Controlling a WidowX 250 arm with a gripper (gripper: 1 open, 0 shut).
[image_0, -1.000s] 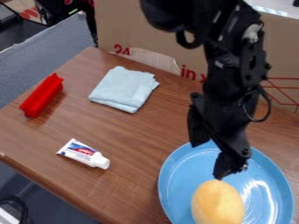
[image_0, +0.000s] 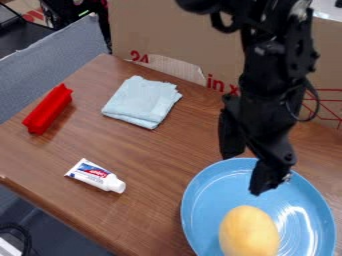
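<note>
My black gripper (image_0: 251, 160) points down over the right side of the wooden table, open, above the back part of a blue plate (image_0: 297, 228). A yellow oval object (image_0: 249, 232) lies on the front of that plate, below the fingers, with no visible contact with them. To the left lie a white toothpaste tube (image_0: 94, 175), a red elongated object (image_0: 48, 108) and a folded pale blue cloth (image_0: 140, 100).
A cardboard panel (image_0: 160, 30) stands along the back of the table. The middle of the wood surface (image_0: 154, 150) is clear. The table's left edge borders a grey surface.
The arm and gripper have shifted slightly over the last second, with the upper part moving a little. The objects on the table have stayed in place.
</note>
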